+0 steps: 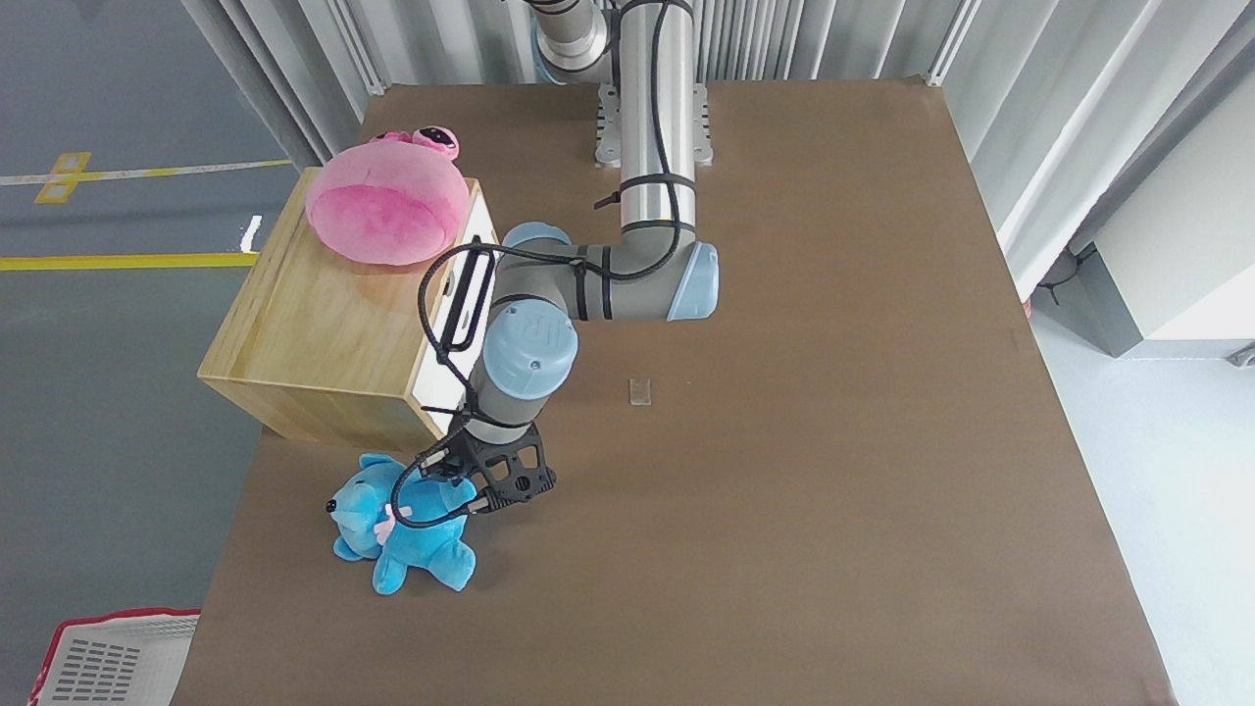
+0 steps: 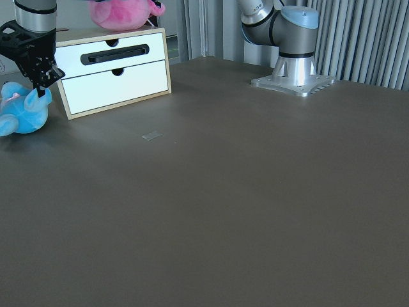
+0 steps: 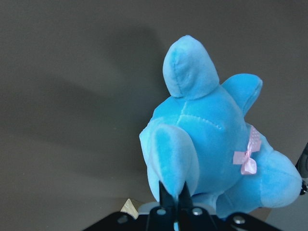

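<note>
A blue plush bear [image 1: 412,553] with a pink bow hangs from my gripper just above the brown table, in front of the wooden drawer box. My gripper is down at the bear, its fingers closed around the lower end of one upward-pointing limb [image 3: 171,159] in the wrist view. In the front view the black gripper body hides part of the bear. In the left view the fingertips [image 2: 39,86] touch the bear's upper part.
A wooden box [image 1: 306,318] with white drawers stands at the left, a pink plush toy [image 1: 382,200] on top. A white basket [image 1: 118,653] is off the table at lower left. The table's middle and right are clear but for a small see-through rectangle near the middle.
</note>
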